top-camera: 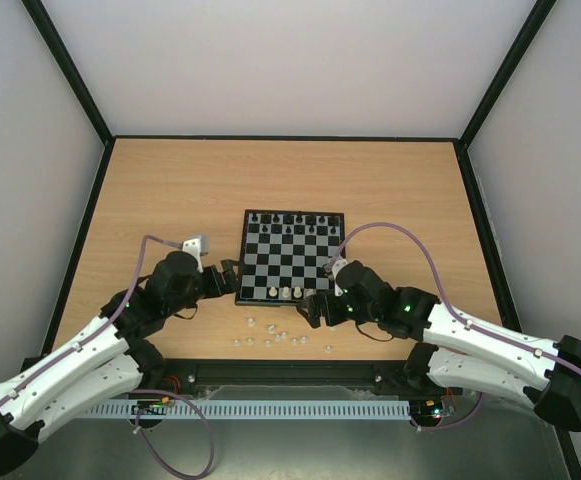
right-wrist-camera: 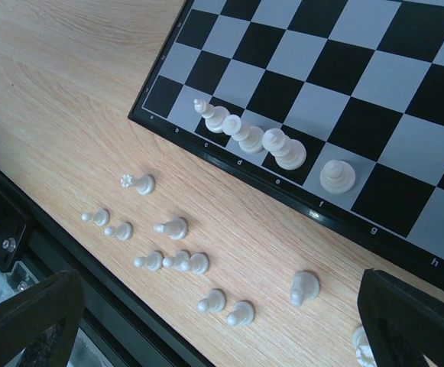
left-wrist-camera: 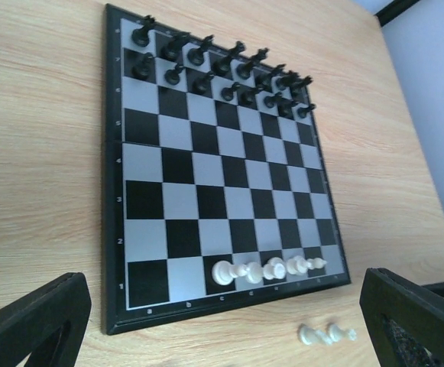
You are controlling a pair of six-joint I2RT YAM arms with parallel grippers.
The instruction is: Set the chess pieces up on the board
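The chessboard (top-camera: 290, 258) lies mid-table, its black pieces (left-wrist-camera: 235, 55) standing in two rows along the far side. On its near row stand white pieces: a bishop-like one (right-wrist-camera: 212, 116), two taller ones beside it (right-wrist-camera: 243, 134), and another (right-wrist-camera: 337, 176) on the f square. Several white pieces lie loose on the wood in front, among them a crowned one (right-wrist-camera: 139, 183) and a pawn (right-wrist-camera: 304, 287). My left gripper (top-camera: 234, 277) is open and empty at the board's left edge. Open and empty too, my right gripper (top-camera: 309, 312) hovers by the near edge.
One loose white piece (right-wrist-camera: 364, 346) is partly covered by a right finger. Toward me the table ends at a dark rail (top-camera: 270, 369). Bare wood (top-camera: 290, 175) stretches behind the board and along both its sides.
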